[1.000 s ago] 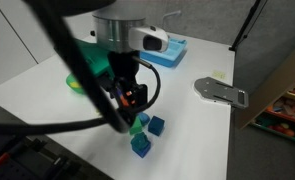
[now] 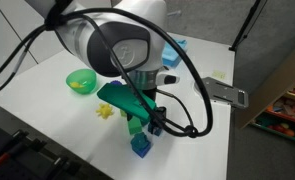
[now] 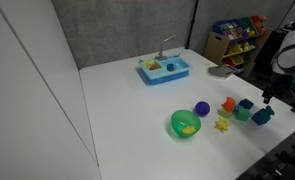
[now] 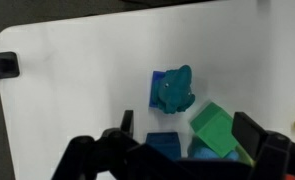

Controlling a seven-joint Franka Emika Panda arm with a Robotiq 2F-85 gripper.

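Observation:
My gripper is open above the table, its two dark fingers wide apart at the bottom of the wrist view. Ahead of them lies a blue block with a teal piece (image 4: 176, 88) over it, clear of both fingers. This pair also shows as a blue-teal lump (image 2: 141, 145) near the table's front edge. A green block (image 4: 215, 128) and a darker blue block (image 4: 164, 143) sit closer to the fingers. The gripper's lower parts partly cover a round blue thing (image 4: 200, 150). In exterior view 1, cables and the arm hide much of the fingers.
A green bowl (image 3: 185, 123) holds something yellow. Near it are a purple ball (image 3: 202, 108), a yellow star (image 3: 222, 124) and a red piece (image 3: 228, 104). Farther back are a toy sink (image 3: 164, 69) and a grey metal tray (image 2: 222, 93). In exterior view 2, the table's left side is mostly bare.
The arm has swung away from the camera, and its gripper has shifted right, now partly covering the darker blue block from view. The blue-teal lump has stayed where it was.

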